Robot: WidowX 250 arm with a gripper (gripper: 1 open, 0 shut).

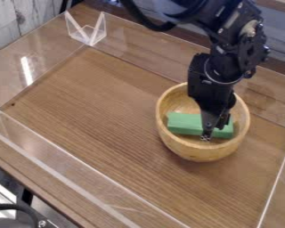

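Note:
A round tan bowl [175, 149] stands on the right of the wooden table, with a green block [187, 124] lying inside it. My black gripper [210, 129] reaches down into the bowl over the block's right part, its tips at the block. The fingers are partly hidden, and I cannot tell whether they hold the block.
A clear plastic holder [88, 31] sits at the back left. The wooden table [85, 116] is clear across its left and middle. A wall edge runs along the back.

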